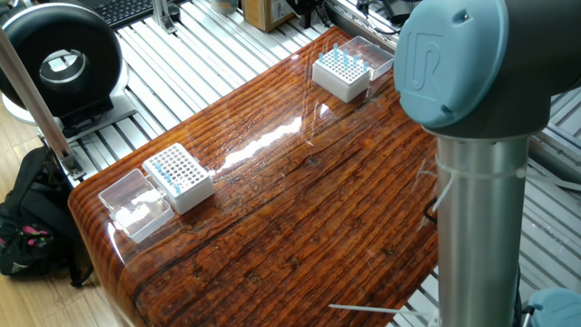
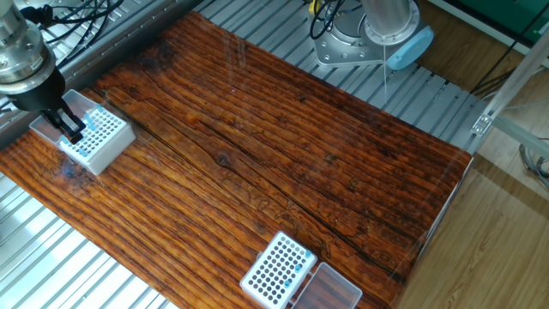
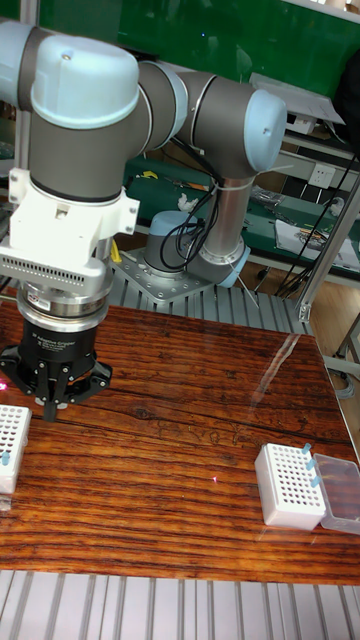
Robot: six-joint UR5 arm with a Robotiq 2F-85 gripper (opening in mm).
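Note:
Two white tip racks with open clear lids stand at opposite ends of the glossy wooden table point(image 2: 232, 163). One rack point(image 1: 341, 77) has several blue tips point(image 1: 336, 50) standing up from its holes; in exterior view 3 it is cut off by the left edge. The other rack point(image 3: 290, 491) holds a few blue tips point(image 3: 310, 464) along one side. My black gripper point(image 3: 54, 410) points down near the first rack, its fingertips close together. Nothing clearly shows between them. In exterior view 2 the gripper point(image 2: 72, 132) overlaps that rack; whether they touch cannot be judged.
Clear lids lie beside the racks, one point(image 2: 328, 289) at the near end and another point(image 1: 370, 54) at the far end. Between the racks the tabletop is bare. A thin white strip point(image 1: 363, 309) projects over the table's edge beside the arm's column point(image 1: 481, 227).

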